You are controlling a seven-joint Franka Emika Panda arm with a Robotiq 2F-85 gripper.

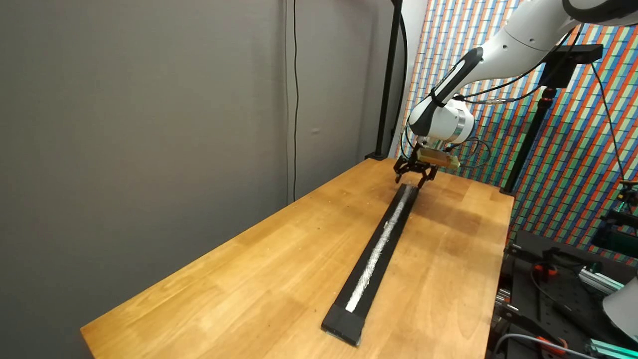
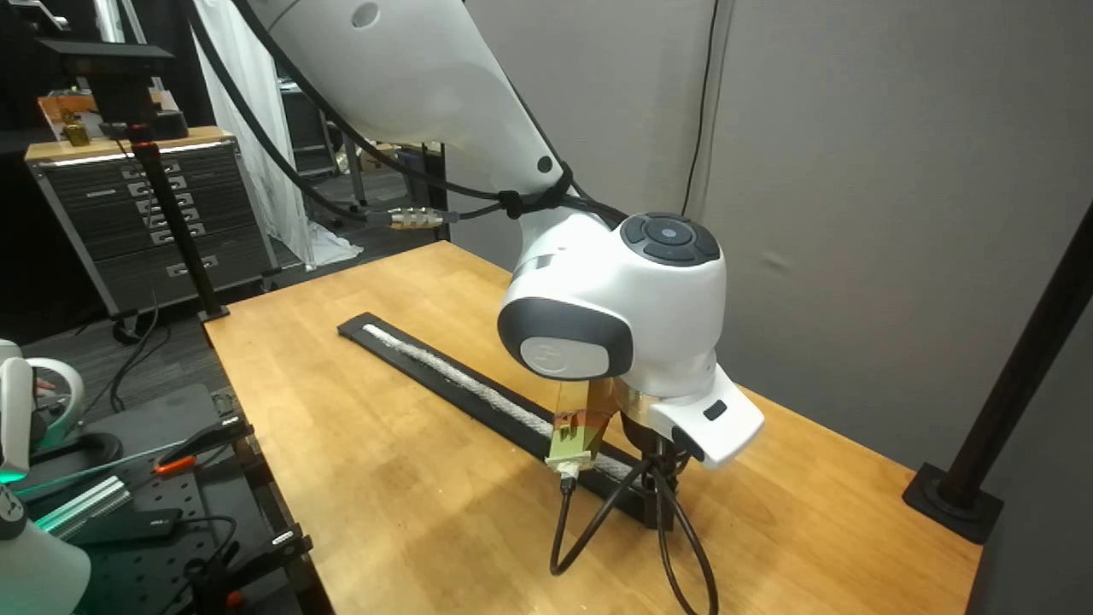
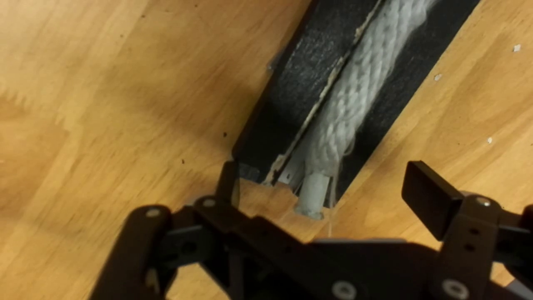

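A white braided rope lies along the groove of a long black channel on the wooden table. At the channel's far end in exterior view 1, the rope's pale capped tip pokes slightly past the channel's edge. My gripper is open over this end, one finger left of the channel and the other finger to its right. Nothing is held, and wood shows between the finger and the channel on the right. In exterior view 2 the wrist hides the gripper and part of this end.
Bare table spreads out on both sides of the channel. A grey wall runs along one long side. Black camera posts stand at the table's far corners in exterior view 1. Cables hang from the wrist.
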